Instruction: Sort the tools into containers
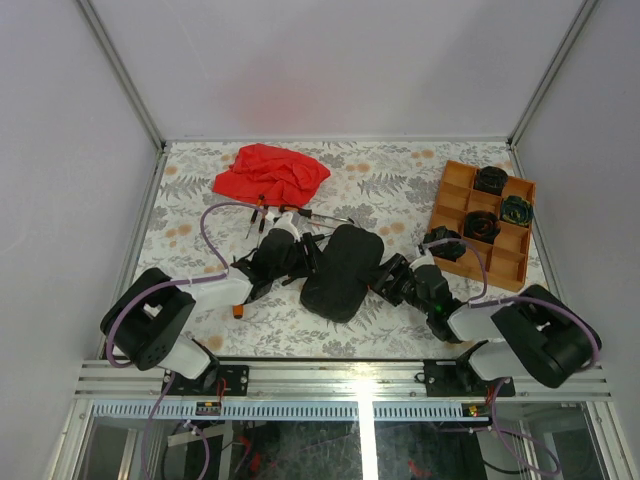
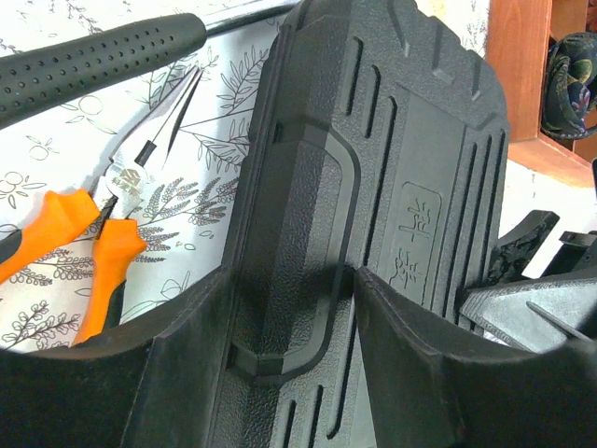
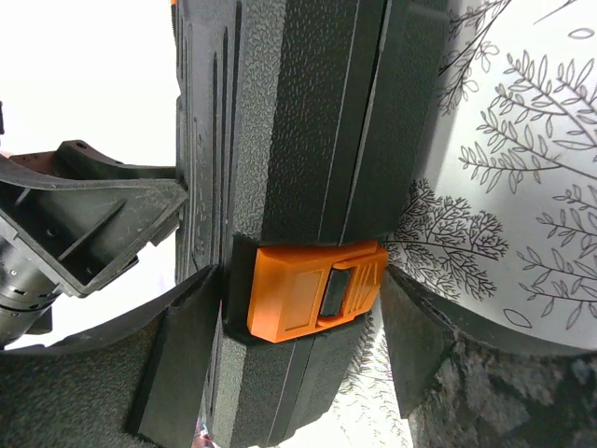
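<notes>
A closed black tool case (image 1: 342, 275) lies tilted at mid-table. My left gripper is at its left side, part open, fingers astride the case's edge. On the opposite side, the right gripper stands part open with its fingers around an orange latch (image 3: 289, 299), close to the latch's ends. Left of the case, pliers with orange handles (image 2: 114, 257) and a tool with a black grip (image 2: 103, 65) lie on the cloth.
At the right stands a wooden compartment box (image 1: 455, 197) with several dark rolled items in it. A red cloth (image 1: 270, 175) is heaped at the back left, with several tools just in front. Patterned table shows bare between case and back wall.
</notes>
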